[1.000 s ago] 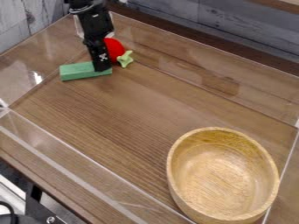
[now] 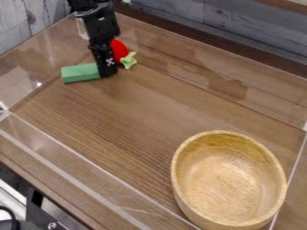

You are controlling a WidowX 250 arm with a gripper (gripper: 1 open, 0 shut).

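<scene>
My gripper [image 2: 106,65] reaches down from the top left, black, its tips low beside the right end of a green block [image 2: 79,73]. It looks shut, though its fingertips are small and dark. A red object [image 2: 118,47] with a pale yellow-green piece [image 2: 128,60] lies just behind and right of it, partly hidden by the gripper.
A large pale yellow bowl [image 2: 228,181] stands at the front right of the wooden table [image 2: 168,117]. The middle and right of the table are otherwise clear. Walls border the back and left.
The green block has stayed where it was. The gripper has moved slightly, staying low by the block and the red object.
</scene>
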